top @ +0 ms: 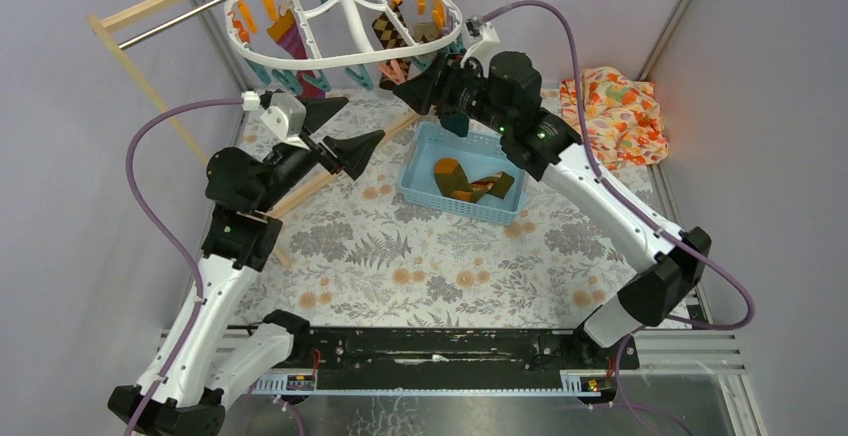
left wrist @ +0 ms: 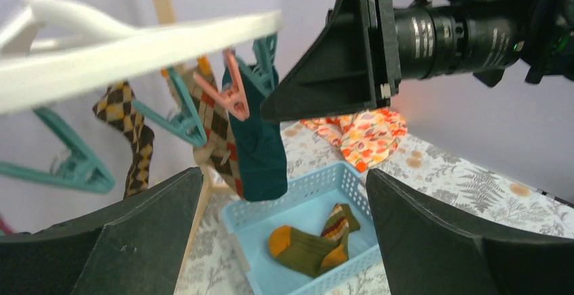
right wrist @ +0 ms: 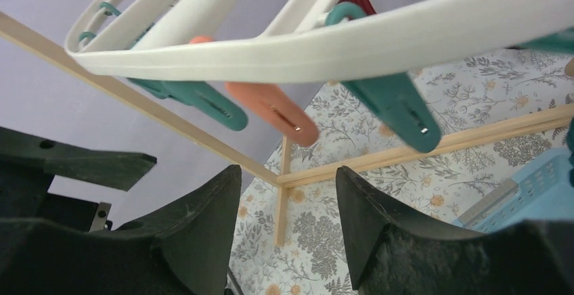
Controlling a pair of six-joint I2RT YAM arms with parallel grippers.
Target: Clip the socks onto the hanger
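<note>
The white clip hanger hangs at the top, with patterned and plain socks clipped on it. A teal sock hangs beside a checked sock under the rim. My left gripper is open just below and left of the hanger, with nothing between its fingers. My right gripper is at the hanger's front right, beside the teal sock; in its own wrist view its fingers stand somewhat apart under teal and salmon clips, with nothing visible between them.
A blue basket with olive-orange socks sits below the hanger. A patterned cloth lies at the back right. Wooden stand bars cross the floor at left. The front floor is clear.
</note>
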